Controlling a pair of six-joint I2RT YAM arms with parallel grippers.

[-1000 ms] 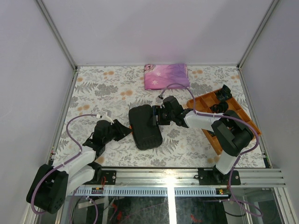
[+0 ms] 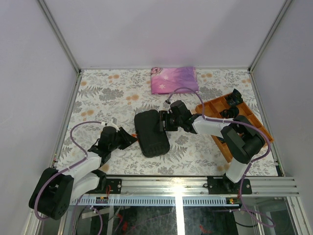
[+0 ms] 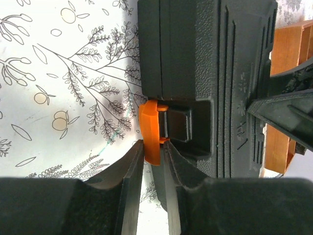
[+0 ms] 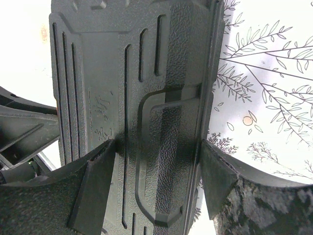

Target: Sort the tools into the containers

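A closed black tool case lies on the patterned surface in the middle, slightly turned. On its left side an orange latch stands out from a recess. My left gripper is shut on the lower end of that latch, its fingertips pinching it. From the right, my right gripper is shut on the case, one finger over the ridged lid and the other along the outer side. The inside of the case is hidden.
An orange compartment tray with black items stands at the right, partly under the right arm. A folded pink-purple cloth lies at the back. Clear surface stretches at the back left.
My left gripper has shifted slightly left, away from the case, and more of the orange latch shows between them. The case and my right gripper look unmoved.
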